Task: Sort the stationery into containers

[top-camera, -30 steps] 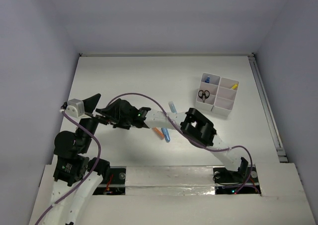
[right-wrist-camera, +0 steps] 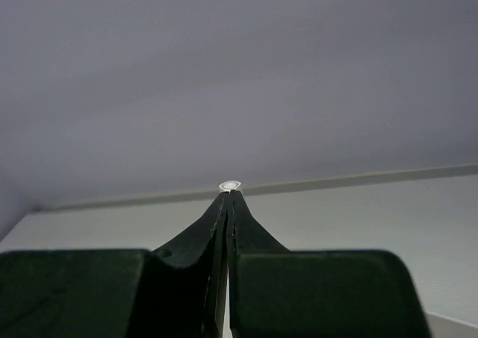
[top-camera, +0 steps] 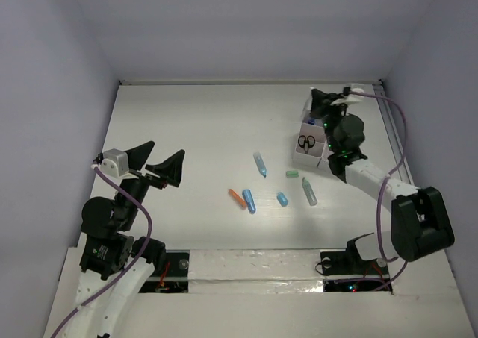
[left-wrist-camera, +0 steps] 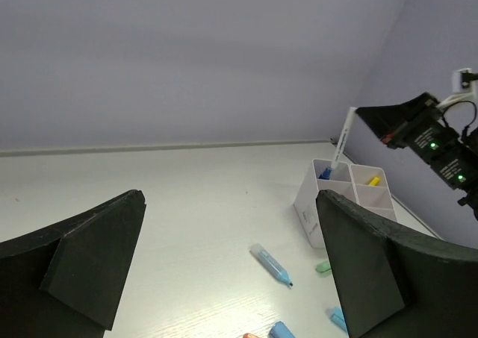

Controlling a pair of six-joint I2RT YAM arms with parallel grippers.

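My right gripper is over the back left of the white divided container, shut on a white stick-like item that hangs down toward a compartment with a blue item. My left gripper stands open at the left, nothing between its fingers. The container also holds scissors and a yellow item. On the table lie an orange item, light blue tube, blue item, small blue piece, green piece and pale green tube.
The white table is clear at the back and left. Grey walls enclose it at the back and sides. Cables run along both arms.
My right gripper has swung from beside the left gripper, across the table to the right and back, over the container, carrying the white item. The left arm is nearly still.
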